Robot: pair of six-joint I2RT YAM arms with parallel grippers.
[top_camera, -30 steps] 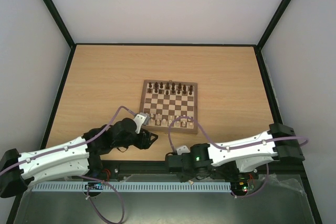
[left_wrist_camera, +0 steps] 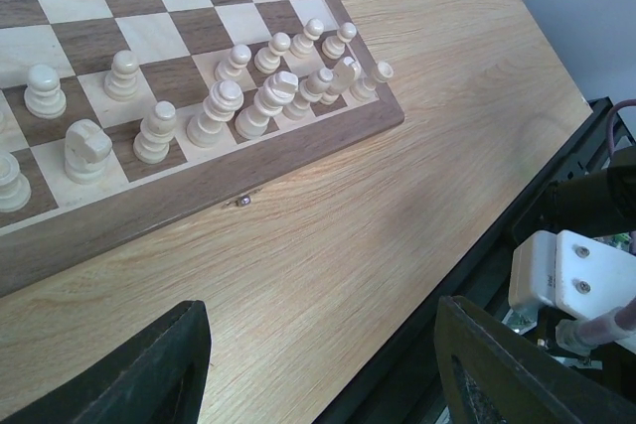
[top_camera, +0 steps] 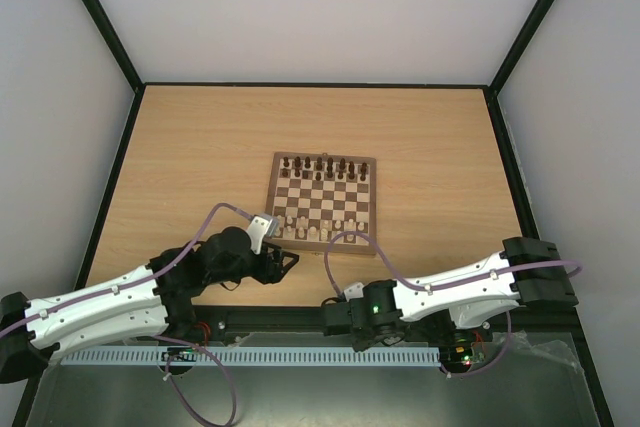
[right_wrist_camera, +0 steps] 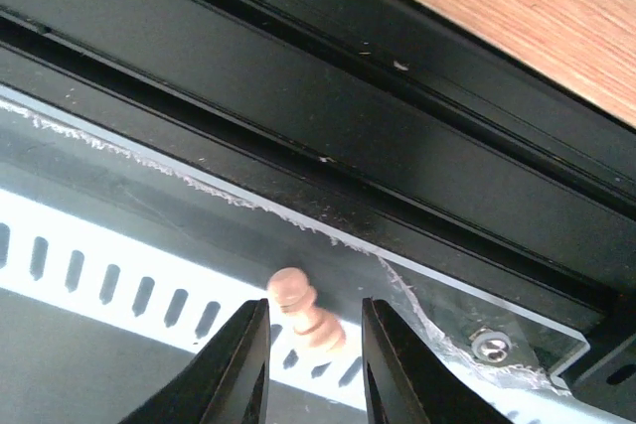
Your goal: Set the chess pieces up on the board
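Note:
The chessboard [top_camera: 371, 203] lies on the table, dark pieces [top_camera: 330, 169] along its far side. White pieces [left_wrist_camera: 207, 114] stand in two rows along the near side; one dark square [left_wrist_camera: 177, 82] in the white pawn row is bare. By the board's near-left corner, my left gripper stands open and empty, fingers [left_wrist_camera: 159, 374] wide apart over bare table. My right gripper is past the table's front edge, open. A pale pawn [right_wrist_camera: 292, 290] appears between its fingers, with gaps on both sides; its height relative to them is unclear.
A black frame rail [right_wrist_camera: 328, 161] runs along the table's front edge. Beyond it lie a slotted white strip [right_wrist_camera: 149, 290] and a clear sheet with a screw [right_wrist_camera: 491, 346]. The table [top_camera: 200, 147] around the board is otherwise free.
My right gripper has shifted slightly right in the top view. A pale bit seen under it a second ago is now hidden there. The left arm has drawn back slightly; the board looks unchanged.

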